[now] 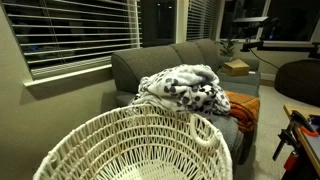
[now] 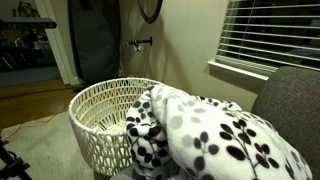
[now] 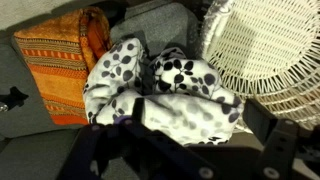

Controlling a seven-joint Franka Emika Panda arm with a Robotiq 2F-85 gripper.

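Observation:
A white blanket with dark leaf prints [image 1: 185,88] lies bunched on the grey couch, just behind the white woven basket [image 1: 135,145]. From the other side, the blanket [image 2: 225,135] fills the foreground and overlaps the view of the basket's rim [image 2: 88,105]. In the wrist view my gripper is above the blanket [image 3: 125,65], its two dark fingers spread apart at the lower edge. Nothing shows gripped between them. The basket [image 3: 255,60] is to the right there, its visible inside bare. Whether the fingers touch the cloth is unclear.
An orange patterned cloth [image 3: 62,65] lies on the couch beside the blanket. A cardboard box [image 1: 236,67] rests farther along the couch [image 1: 135,68]. Behind are a wall and a window with blinds [image 2: 268,35]. Dark equipment stands at the right edge of exterior view 1.

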